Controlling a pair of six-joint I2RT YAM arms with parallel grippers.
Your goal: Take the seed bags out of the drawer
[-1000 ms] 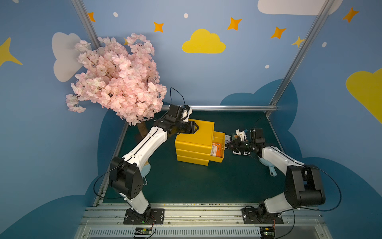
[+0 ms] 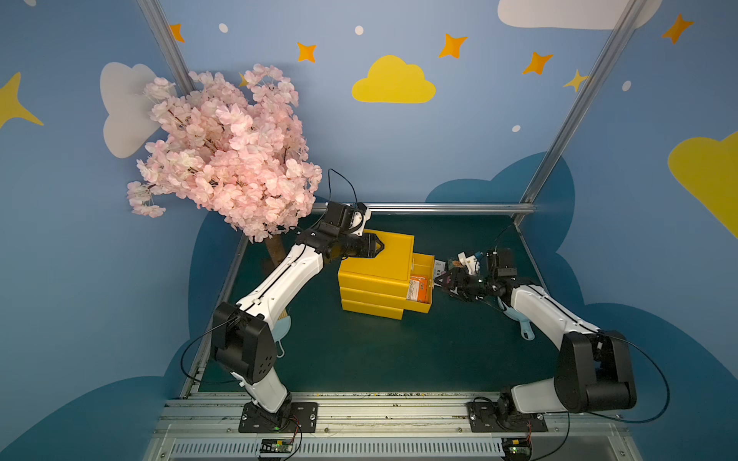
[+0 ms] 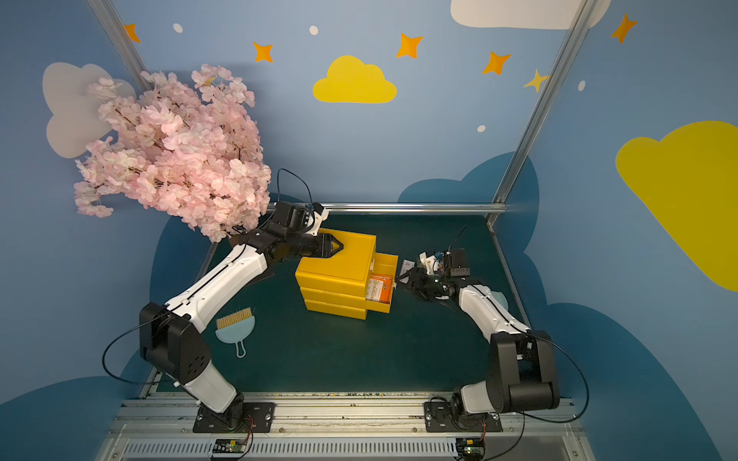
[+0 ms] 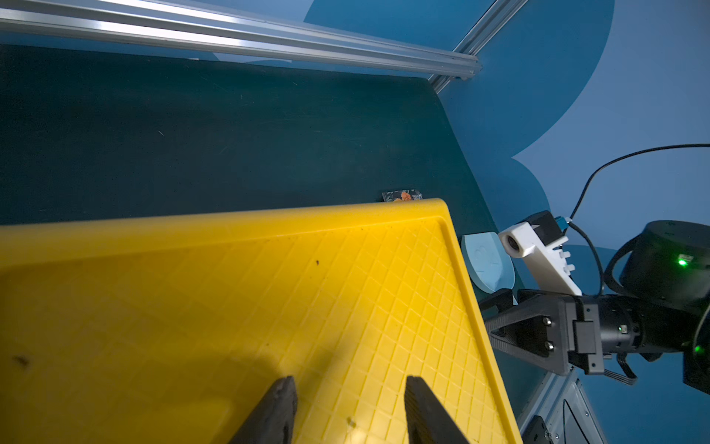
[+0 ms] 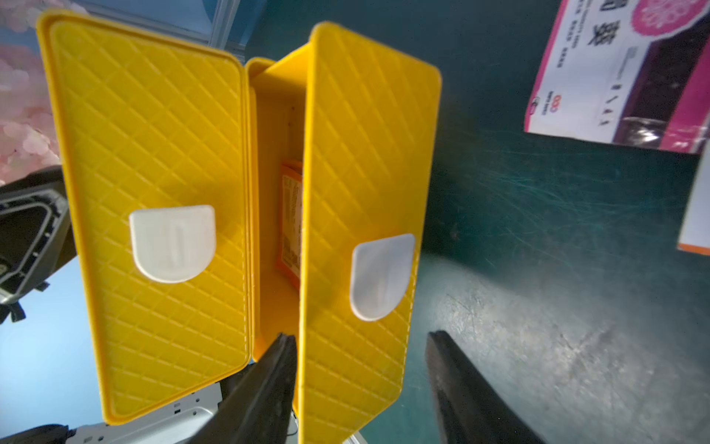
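Note:
A yellow three-drawer box stands mid-table, one drawer pulled out to the right. Inside lie orange-and-white seed bags, mostly hidden by the front panel in the right wrist view. My left gripper hangs over the box top, open and empty. My right gripper is open beside the drawer front, with nothing between its fingers. Pink-and-white packets lie on the table beyond it.
A blossom tree fills the left back corner. A brush lies front left, a light-blue dustpan at the right. The middle front table is clear.
My right arm has shifted slightly since about a second ago. The left arm and box look unchanged.

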